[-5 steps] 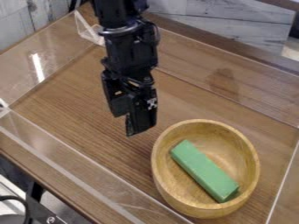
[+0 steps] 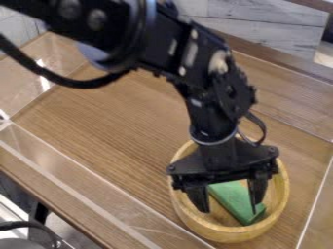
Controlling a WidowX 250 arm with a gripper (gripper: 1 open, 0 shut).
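My black gripper (image 2: 229, 187) is lowered into a round tan bowl (image 2: 194, 214) at the lower right, its open fingers on either side of a green block (image 2: 242, 202) lying in the bowl. The arm above it hides part of the bowl and the back of the block.
The wooden table (image 2: 104, 131) is clear to the left and behind the bowl. Pale walls or edges border it at the left and back, and a dark cable lies at the lower left corner.
The arm has swung forward and down to the right, from over the middle of the table into the bowl around the green block.
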